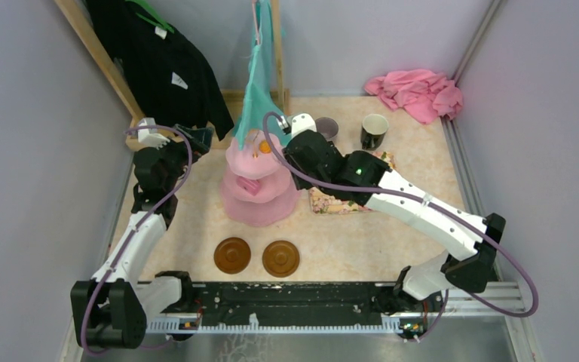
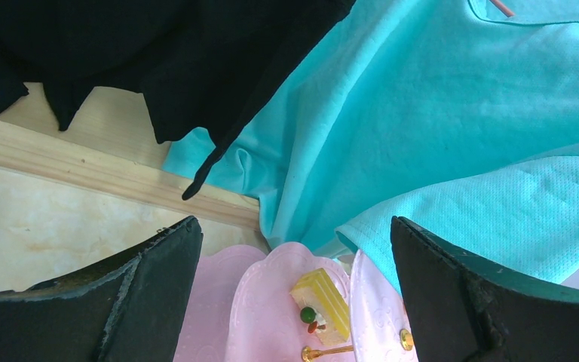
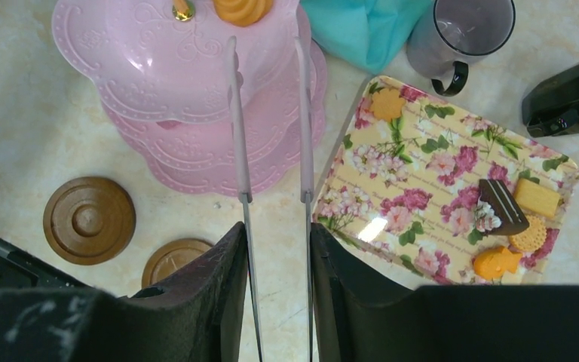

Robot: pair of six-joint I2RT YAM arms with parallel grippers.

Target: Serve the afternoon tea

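A pink tiered stand (image 1: 256, 211) holds small pastries, including an orange swirl (image 3: 243, 9) on the top tier. My right gripper, holding long pale-tipped tongs, is part open over the stand's right side, nothing visible between the tongs' tips. A floral tray (image 3: 392, 196) holds a cracker, chocolate cake slice (image 3: 502, 206) and other biscuits. A grey cup (image 3: 460, 34) and black mug (image 3: 554, 105) stand behind it. Two wooden coasters (image 1: 232, 256) lie at the front. My left gripper is open at left, facing the hanging cloths and stand.
A black garment (image 1: 166, 68) and turquoise cloth (image 1: 260, 90) hang at the back left. A crumpled pink cloth (image 1: 415, 94) lies at the back right. The front right tabletop is clear.
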